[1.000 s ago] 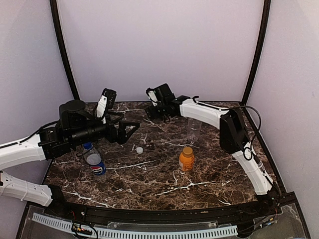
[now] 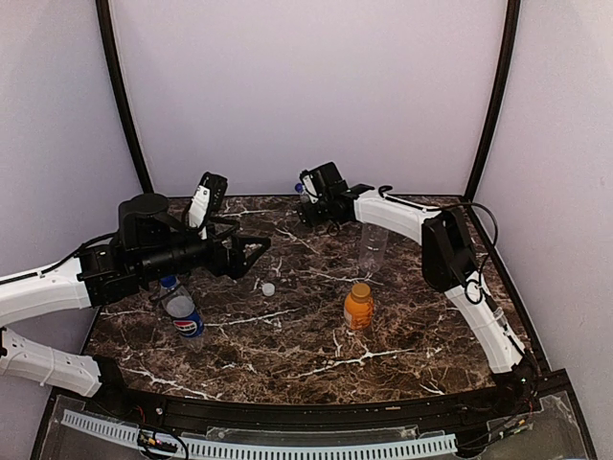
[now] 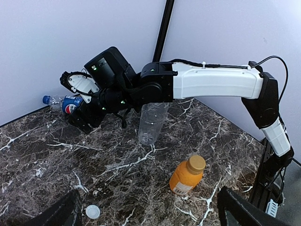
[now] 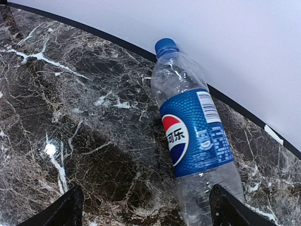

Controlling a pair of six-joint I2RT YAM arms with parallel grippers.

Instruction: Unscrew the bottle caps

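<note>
A Pepsi bottle with blue cap (image 4: 197, 136) lies on its side by the back wall; my right gripper is open just above it, in the top view mostly hiding it. My left gripper stands open high over the left side. An upright Pepsi bottle (image 2: 184, 316) with a blue cap is below the left arm. An orange bottle (image 2: 358, 309) with an orange cap stands front right. A clear bottle (image 3: 151, 125) stands behind it, its top hidden by the right arm. A small white cap (image 2: 268, 288) lies mid-table.
The marble table (image 2: 287, 355) has free room at the front and centre. Walls border it at the back and sides, with a dark edge along the front.
My right gripper has shifted slightly right along the back, and the lying bottle's blue cap now shows beside it in the top view. The left arm is nearly still.
</note>
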